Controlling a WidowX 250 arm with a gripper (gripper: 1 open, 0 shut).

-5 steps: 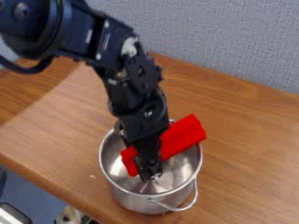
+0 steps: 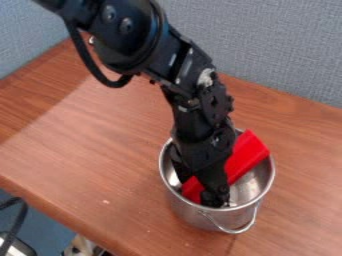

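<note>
My black gripper [image 2: 206,180] reaches down into a silver metal bucket [image 2: 185,207] on the wooden table, right of centre. A red object [image 2: 247,150] lies slanted inside the bucket, partly hidden behind the gripper. The fingertips are down among the red object and the bucket's inside; whether they are open or closed on it is hidden.
The wooden table [image 2: 80,160] is clear to the left and right of the bucket. A grey fabric wall [image 2: 281,40] stands behind it. The table's front edge is at lower left, with a dark cable beyond.
The camera's framing or the bucket has shifted, with the bucket now farther right in view. The arm has moved with it, and its upper part is now more upright and visible.
</note>
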